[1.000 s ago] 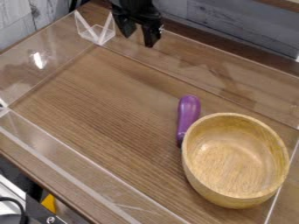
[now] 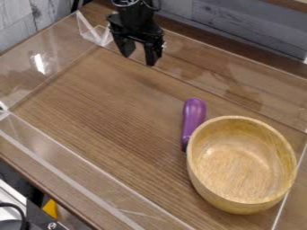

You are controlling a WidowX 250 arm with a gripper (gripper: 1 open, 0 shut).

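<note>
My black gripper [image 2: 136, 50] is at the top of the camera view, above the back part of the wooden table, open with nothing visible between its fingers. A purple eggplant [image 2: 193, 120] lies upright along the view's vertical, right of centre, just behind and left of a large beige bowl [image 2: 240, 193], which appears empty.
The wooden table surface [image 2: 96, 117] is clear across the left and middle. A back wall [image 2: 240, 27] runs along the top right, and clear plastic sides edge the left. Cables show at the lower left corner, outside the table.
My gripper has come a little forward and down in the view, slightly to the left. The eggplant and bowl have not moved.
</note>
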